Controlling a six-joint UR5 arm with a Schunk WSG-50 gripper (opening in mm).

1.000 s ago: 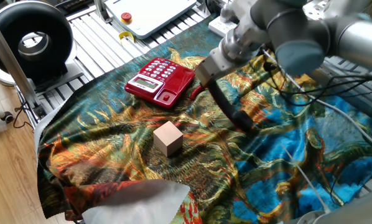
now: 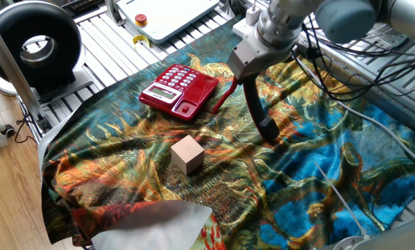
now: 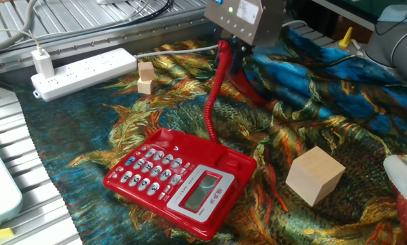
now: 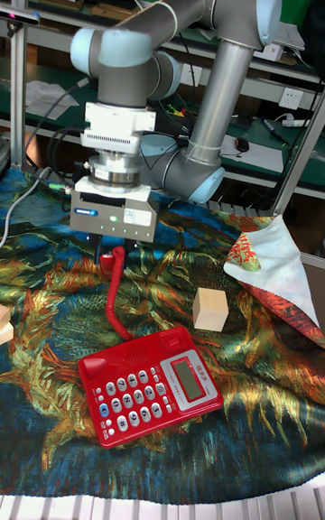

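A red desk telephone [image 3: 183, 178] with a keypad and small display lies on the patterned cloth. Its dark red handset [image 2: 255, 107] is off the base and hangs from my gripper [image 3: 233, 60], which is shut on it near one end. In exterior view 1 the handset slants down, its free end to the right of the phone. The coiled red cord [image 3: 212, 109] runs from the phone up to the held end. In exterior view 3 the handset [image 4: 107, 261] is seen almost end-on below the gripper [image 4: 116, 246], and the finger contact is partly hidden.
A wooden cube [image 2: 187, 154] sits on the cloth in front of the phone. Two small wooden blocks [image 3: 145, 86] and a white power strip [image 3: 88, 73] lie behind it. The cloth [image 2: 117, 114] is wrinkled, with a folded white corner [image 2: 159, 226]. Cables [image 2: 339, 76] hang near the arm.
In exterior view 1 my gripper has shifted up and slightly right, carrying the handset, which now hangs more steeply. More of the cord shows. The phone base and cube have stayed put.
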